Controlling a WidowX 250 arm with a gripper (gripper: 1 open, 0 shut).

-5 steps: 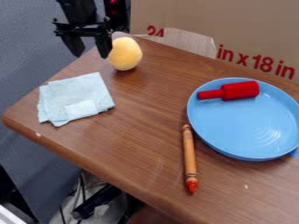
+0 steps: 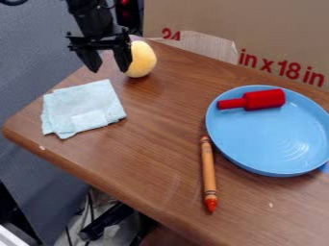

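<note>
My black gripper [image 2: 108,60] hangs at the top left over the back of the wooden table, its fingers open with a gap between them, just left of a yellow rounded object [image 2: 141,60]. A folded pale blue cloth [image 2: 81,110] lies on the left of the table. On the right a blue plate [image 2: 267,144] holds a red cylinder [image 2: 264,99] with a narrow handle. An orange crayon [image 2: 209,178] lies left of the plate.
A large cardboard box [image 2: 251,34] stands along the back. The middle of the table [image 2: 154,144] is clear. The table's edge drops away at the left.
My gripper has moved slightly down and to the right, toward the yellow object. The other things are unchanged.
</note>
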